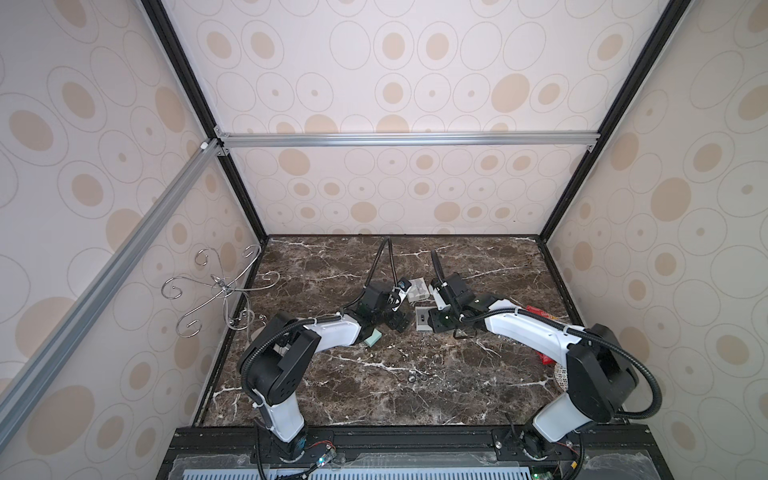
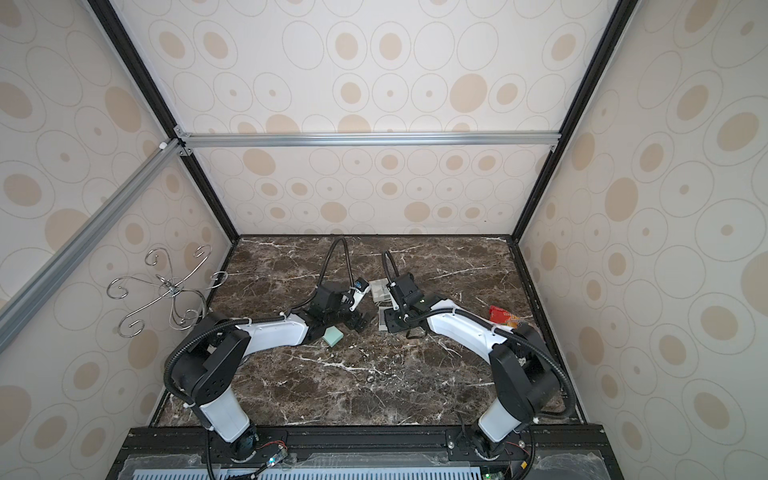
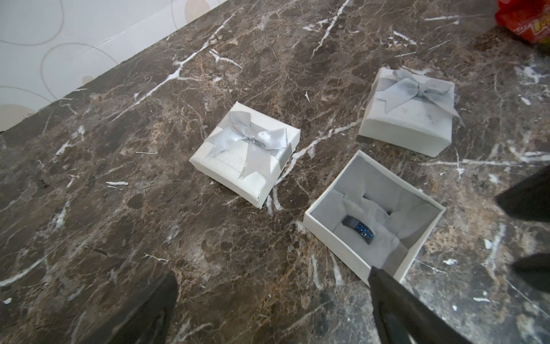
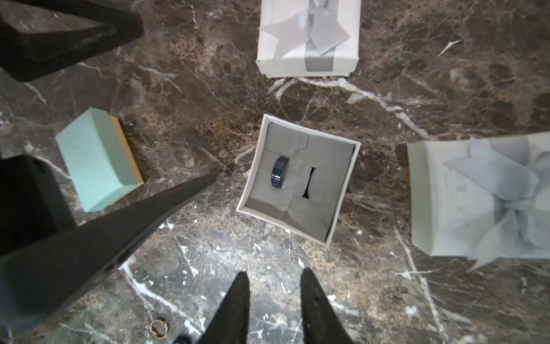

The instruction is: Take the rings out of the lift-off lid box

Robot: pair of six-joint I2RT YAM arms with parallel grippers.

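The open white box [image 3: 326,235] [image 4: 251,166] holds a dark, blue-flecked ring [image 3: 358,229] [image 4: 279,172] in its grey insert. My left gripper is open just short of the box, nothing between its fingers; its dark fingers also fill the left of the right wrist view. My right gripper hangs over the box with its fingertips somewhat apart and empty. Two white bow-topped pieces [image 3: 246,166] [image 3: 406,120] lie beside the box. A small gold ring [image 4: 159,328] lies on the marble.
A mint box [image 4: 94,160] lies left of the open box in the right wrist view. A red packet [image 3: 524,17] is at the right. The back of the marble table [image 1: 320,264] is clear; both grippers are close together at the centre.
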